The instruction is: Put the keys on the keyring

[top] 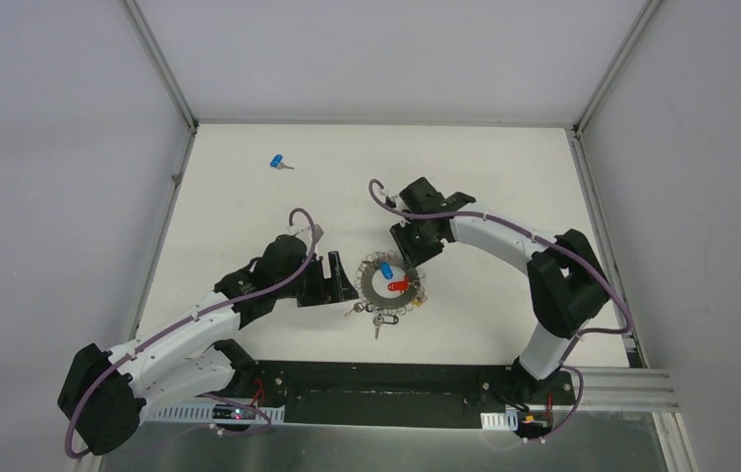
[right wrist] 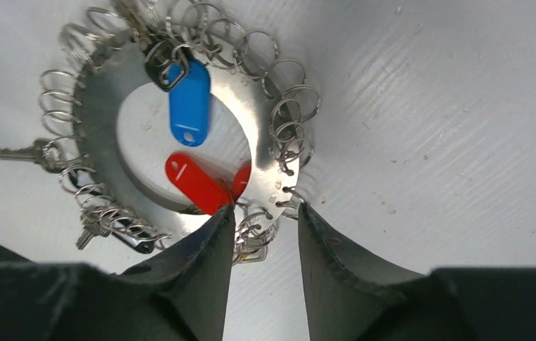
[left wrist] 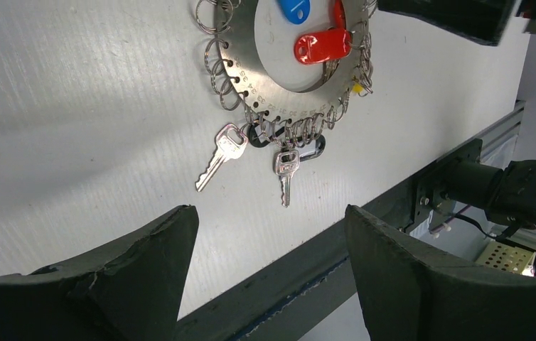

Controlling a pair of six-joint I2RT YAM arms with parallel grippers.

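A steel keyring plate (top: 376, 296) rimmed with wire loops lies mid-front on the table, holding keys and red (left wrist: 320, 46) and blue (right wrist: 190, 106) tags. Silver keys (left wrist: 229, 145) hang out from its near edge. A loose key with a blue tag (top: 276, 161) lies at the back left. My left gripper hovers left of the plate, open and empty. My right gripper hangs over the plate's back right, open, with loops seen beyond its fingertips.
The white table (top: 219, 226) is clear elsewhere. Walls bound it at the sides and back, and a dark rail (top: 376, 379) runs along the front edge.
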